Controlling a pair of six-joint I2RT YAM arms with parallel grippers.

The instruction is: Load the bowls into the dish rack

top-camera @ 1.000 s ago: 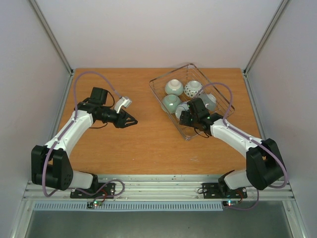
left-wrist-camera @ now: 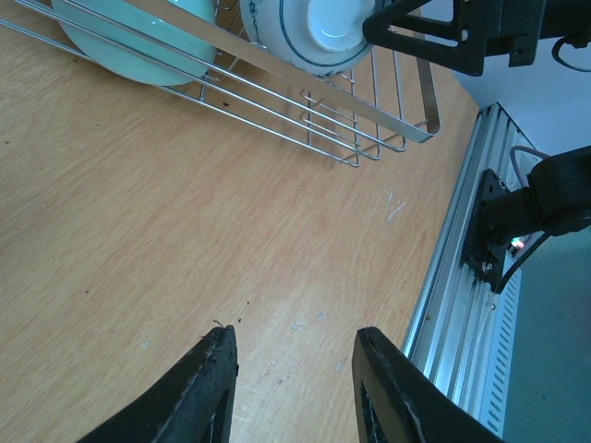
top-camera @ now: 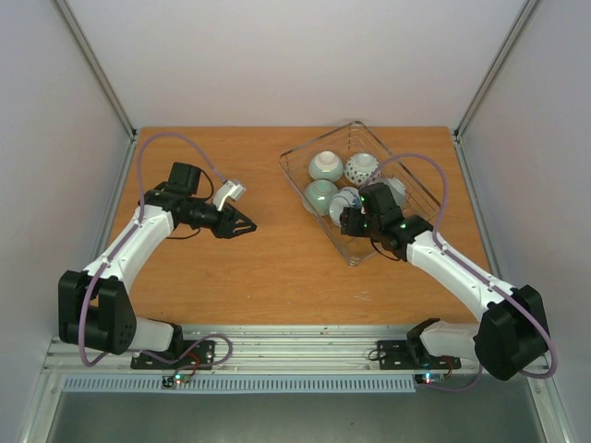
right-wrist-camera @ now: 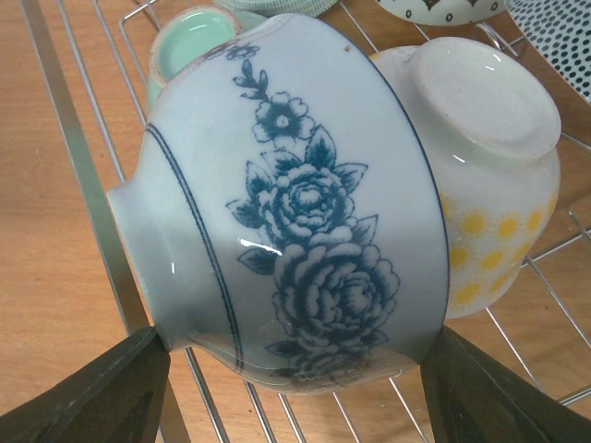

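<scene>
Several bowls rest in the wire dish rack (top-camera: 309, 143). A white bowl with blue flowers (right-wrist-camera: 305, 212) leans on its side near the rack's front left edge. My right gripper (top-camera: 351, 220) is over it. One fingertip (right-wrist-camera: 148, 351) is at the bowl's foot and the other at its rim; whether they press on it I cannot tell. Beside it sits a white bowl with yellow dots (right-wrist-camera: 489, 175). Green bowls (top-camera: 320, 196) (top-camera: 326, 166) and a black-dotted bowl (top-camera: 361, 168) stand farther back. My left gripper is open and empty, left of the rack.
The table (top-camera: 268, 277) is bare in its middle and front. The rack's metal rim (right-wrist-camera: 78, 175) runs close along the left of the flowered bowl. Open wire floor (right-wrist-camera: 517, 369) shows in the rack's front part.
The right arm has shifted slightly to the right and toward the front. The rack and its bowls have moved a little the same way. My left arm is still.
</scene>
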